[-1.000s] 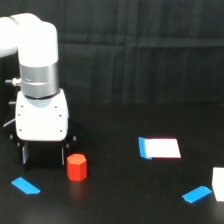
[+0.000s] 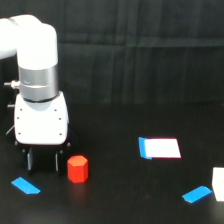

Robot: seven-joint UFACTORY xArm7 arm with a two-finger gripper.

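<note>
A red hexagonal block [image 2: 78,169] stands upright on the dark table at the left of the camera view. My gripper [image 2: 44,162] points down just left of it. Its two dark fingers are spread apart, and only bare table shows between them. The right finger [image 2: 59,162] is very close to the block's left side; whether they touch, I cannot tell.
In front of the gripper a blue flat piece [image 2: 25,186] lies on the table. A white sheet with a blue edge [image 2: 162,148] lies right of centre. Another blue piece [image 2: 196,194] and a white object [image 2: 218,184] are at the right. The middle is clear.
My gripper has come down a little and slightly to the left, and its fingers are lower beside the block. The red block sits very slightly lower in the view.
</note>
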